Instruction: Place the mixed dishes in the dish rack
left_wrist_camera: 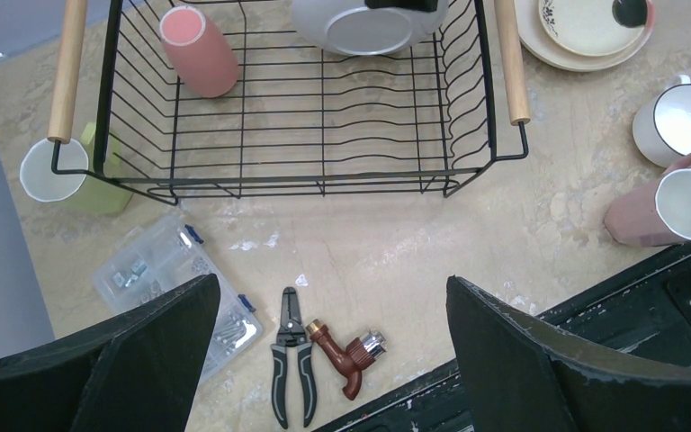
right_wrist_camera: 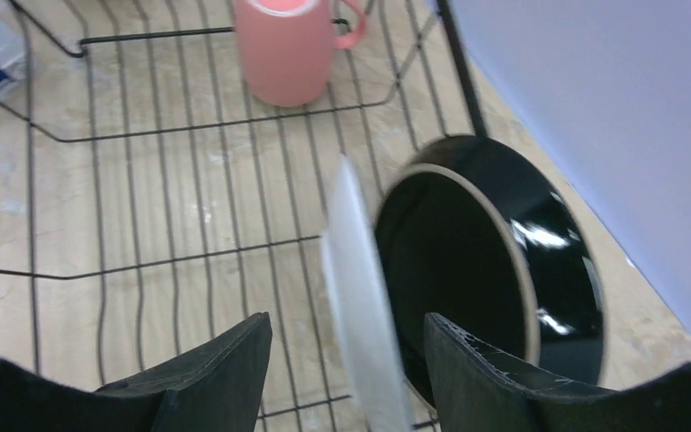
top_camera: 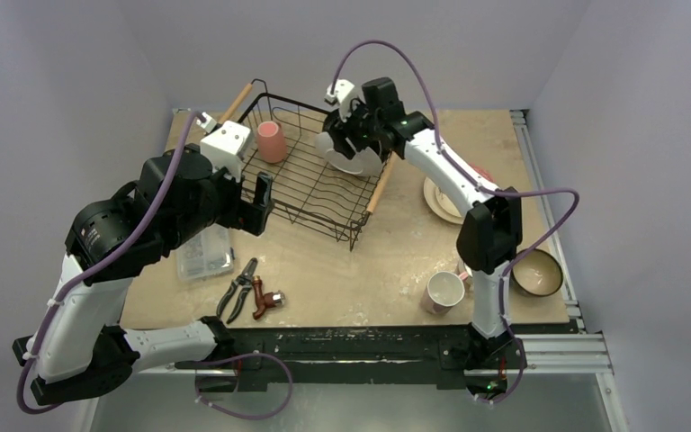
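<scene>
A wire dish rack with wooden handles holds a pink mug, a white dish and a black pan or bowl standing on edge. My right gripper is over the white dish; in the right wrist view its fingers are apart, either side of that dish's blurred edge. My left gripper hangs open and empty above the rack's front-left part. To the right lie stacked plates, a white enamel mug, a pink mug and a bowl.
A green mug lies at the rack's left. A plastic parts box, pliers and a brown fitting occupy the front left. The front middle of the table is clear.
</scene>
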